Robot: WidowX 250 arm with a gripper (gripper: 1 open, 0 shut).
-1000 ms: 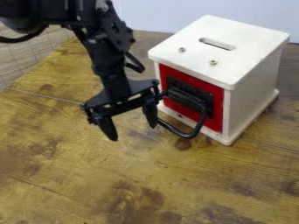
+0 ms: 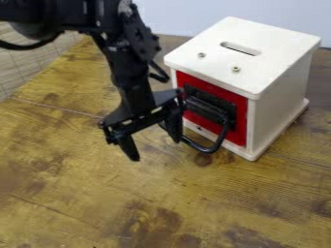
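Note:
My black gripper (image 2: 153, 141) hangs open over the wooden table, just left of a white box (image 2: 273, 102) with a red front panel (image 2: 239, 105). A black fixture (image 2: 210, 105) on that panel carries a curved black handle (image 2: 204, 145) that reaches down and out toward my gripper. The right finger is close to this handle; whether they touch I cannot tell. Nothing shows held between the fingers.
The wooden table (image 2: 91, 203) is clear in front and to the left. A white wall (image 2: 195, 8) stands behind the box, and pale tiles (image 2: 19, 68) show at the upper left.
Over the last second my gripper has moved slightly to the right and down, toward the handle. The box has not visibly moved.

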